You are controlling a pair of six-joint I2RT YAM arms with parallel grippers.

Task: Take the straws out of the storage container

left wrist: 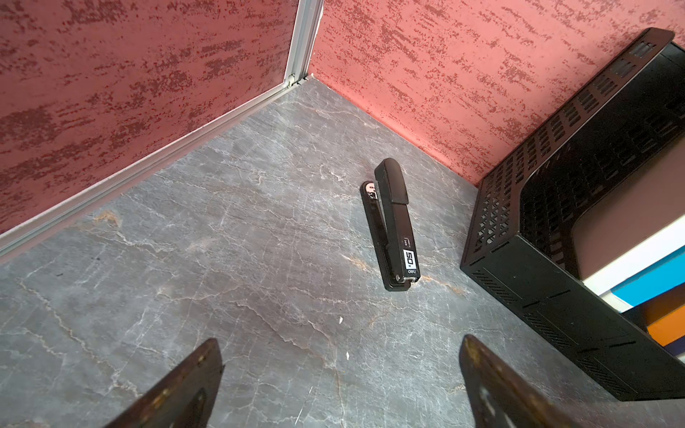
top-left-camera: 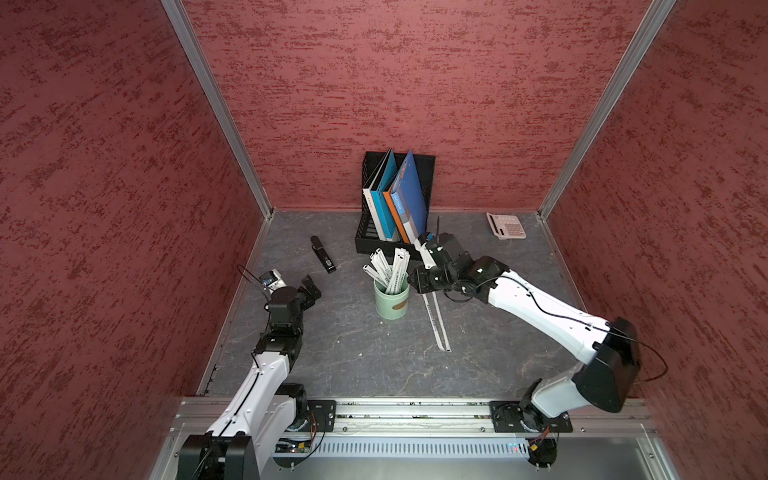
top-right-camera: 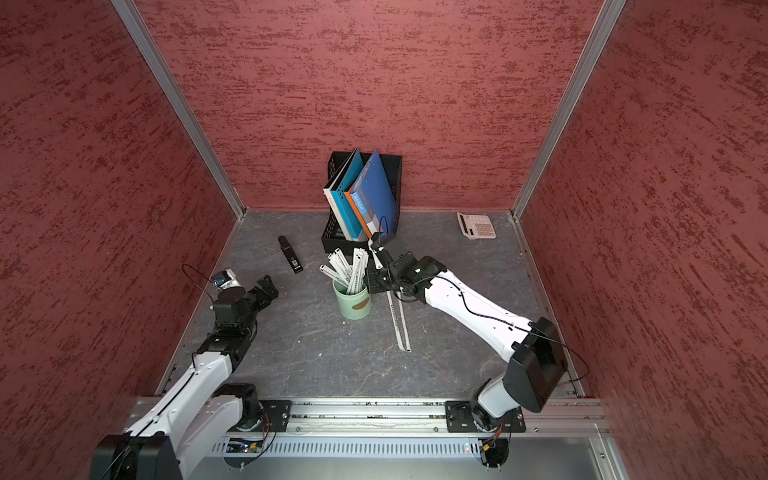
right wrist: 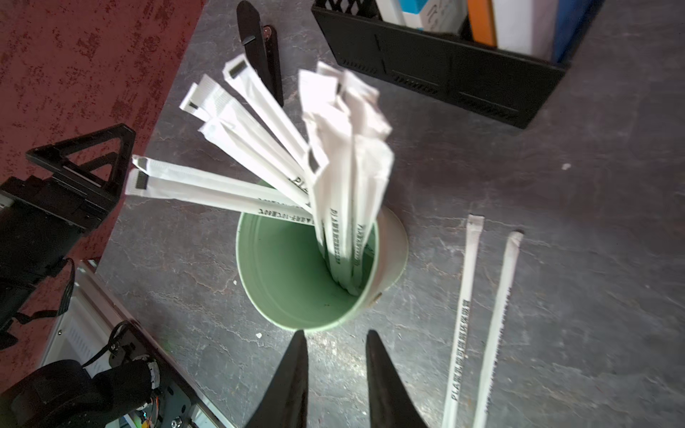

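A green cup (top-left-camera: 390, 305) holds a bundle of white paper-wrapped straws (right wrist: 342, 178) leaning out over its rim. Two loose straws (top-left-camera: 440, 320) lie flat to its right. My right gripper is open, with nothing between its fingers, just beside and above the cup; in the right wrist view its tips sit below the near rim. My left gripper (top-left-camera: 312, 292) stands open and empty at the left of the table, with bare surface between its fingertips in the left wrist view.
A black stapler (left wrist: 392, 224) lies at the back left. A black file holder (left wrist: 492, 256) with folders stands at the back, behind the cup. A calculator (top-left-camera: 505, 226) is at the back right. The table's front middle is clear.
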